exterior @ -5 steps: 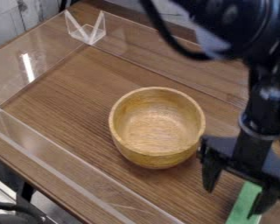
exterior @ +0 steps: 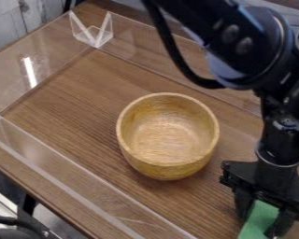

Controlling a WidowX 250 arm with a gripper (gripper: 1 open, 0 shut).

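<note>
The robot gripper (exterior: 258, 201) is low at the right of the camera view, its fingers down around a green object (exterior: 257, 224) at the bottom edge. Whether it grips the object is hard to tell, as the fingers partly hide it. A round tan wooden bowl (exterior: 167, 134) stands on the wooden table (exterior: 78, 117), left of the gripper.
Clear plastic walls line the table's left side and lower left. A small clear plastic V-shaped piece (exterior: 92, 28) is at the upper left. The table left of and behind the bowl is clear; the arm fills the upper right.
The gripper has come down onto the green object, which is now more covered by the fingers. The bowl has not moved.
</note>
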